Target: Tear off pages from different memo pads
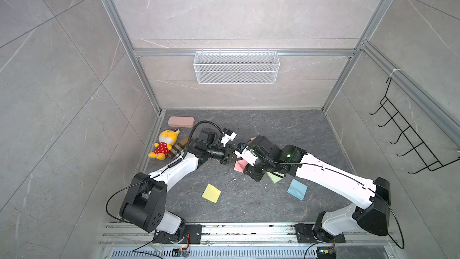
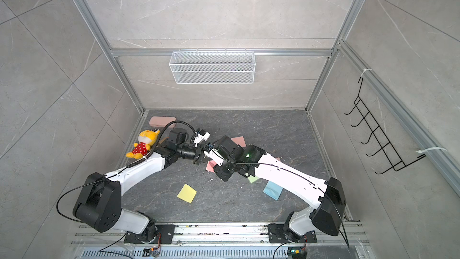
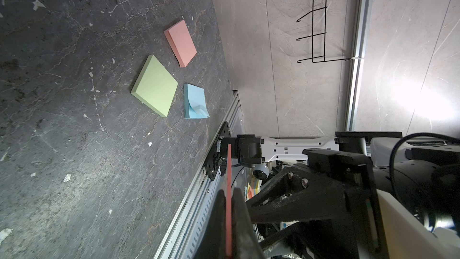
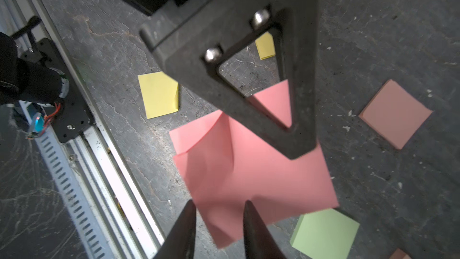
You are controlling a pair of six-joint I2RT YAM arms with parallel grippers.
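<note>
My left gripper is shut on a pink memo pad, seen edge-on between its fingers in the left wrist view. In the right wrist view the pink memo pad hangs under the left gripper's fingers, with a bent sheet. My right gripper is part open, its fingertips at the pad's lower edge. On the table lie a green pad, a blue pad with a curled sheet, another pink pad and a yellow pad.
A plush toy and a pink case sit at the table's left. A wire basket hangs on the back wall, a black hook rack on the right wall. The table's back right is clear.
</note>
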